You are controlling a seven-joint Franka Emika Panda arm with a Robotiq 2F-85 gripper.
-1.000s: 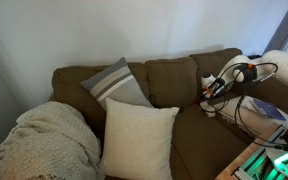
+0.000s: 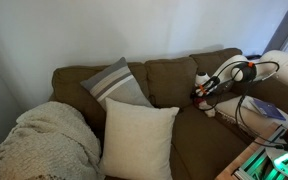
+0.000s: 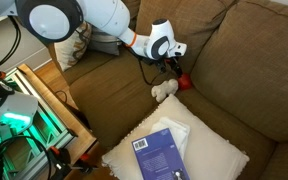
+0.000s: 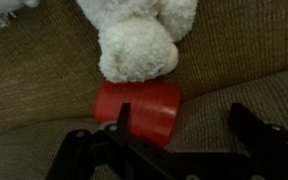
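A red cylindrical object (image 4: 156, 104), perhaps a cup, lies on the brown sofa seat against the base of the backrest. Touching or nearly touching it is a white plush toy (image 4: 139, 45), seen above it in the wrist view. My gripper stands open over the red object, its left finger partly covering it and its right finger off to the side above bare fabric. In exterior view 2 the gripper (image 3: 178, 66) is just behind the red object (image 3: 185, 81), and the plush toy (image 3: 165, 90) sits to the left of it.
A white cushion (image 3: 212, 148) with a blue book (image 3: 160, 157) lies on the near seat in exterior view 2. The backrest (image 2: 172, 80) rises close to the gripper. A cream pillow (image 2: 137, 140) and a striped pillow (image 2: 116, 84) occupy the other end; mid-seat is free.
In exterior view 1 the gripper has moved left along the backrest, toward the middle of the sofa. The pillows have stayed where they were.
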